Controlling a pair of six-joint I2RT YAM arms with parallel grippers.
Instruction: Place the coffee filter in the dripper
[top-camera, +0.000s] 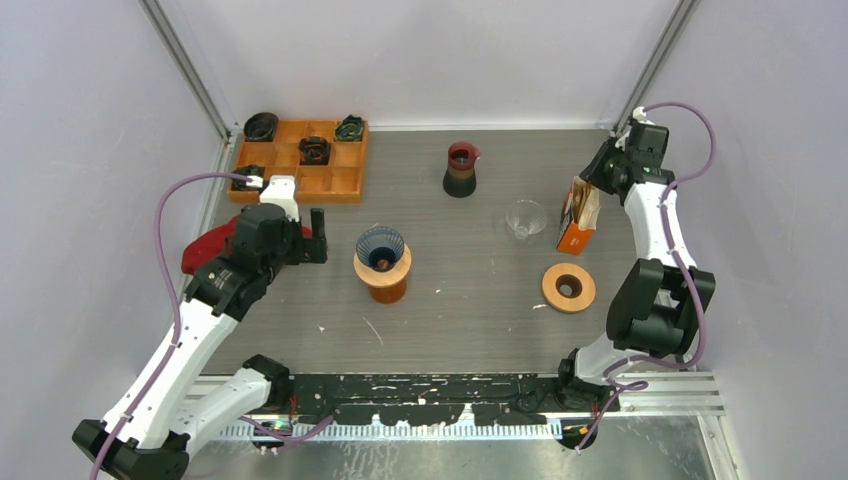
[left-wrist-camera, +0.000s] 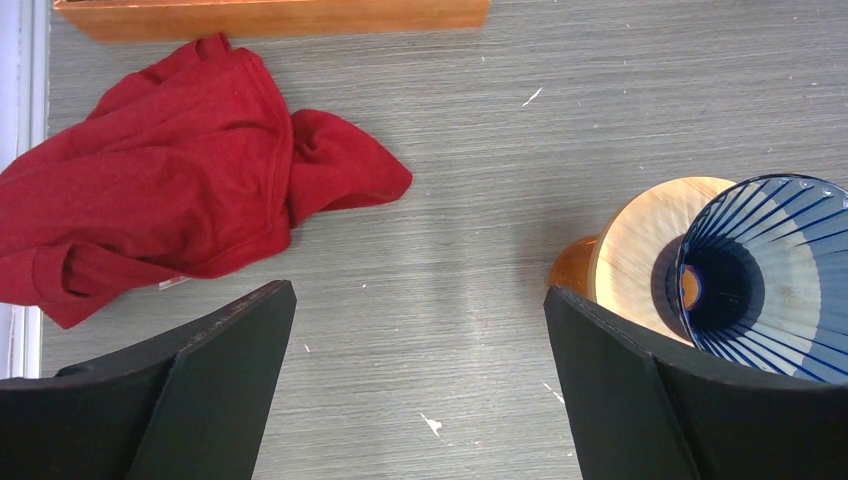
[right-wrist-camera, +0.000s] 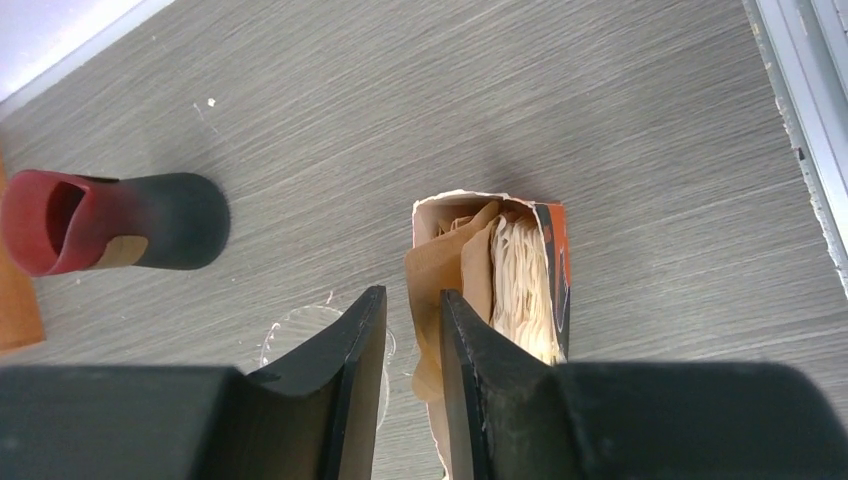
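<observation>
A blue ribbed dripper (top-camera: 380, 243) sits on a wooden stand (top-camera: 385, 288), centre-left, also close by the left gripper in the left wrist view. An orange box (top-camera: 572, 238) at the right holds paper coffee filters (right-wrist-camera: 518, 280), brown and cream. My right gripper is above the box, part open, its fingertips at the brown filter at the box's near-left side; whether it touches the paper I cannot tell. My left gripper stands open and empty left of the dripper, over bare table.
A carafe (top-camera: 460, 178), a clear glass (top-camera: 524, 220) and a wooden ring (top-camera: 570, 306) stand nearby. A red cloth (left-wrist-camera: 170, 170) and wooden organiser (top-camera: 340, 185) are at the left. The front middle is clear.
</observation>
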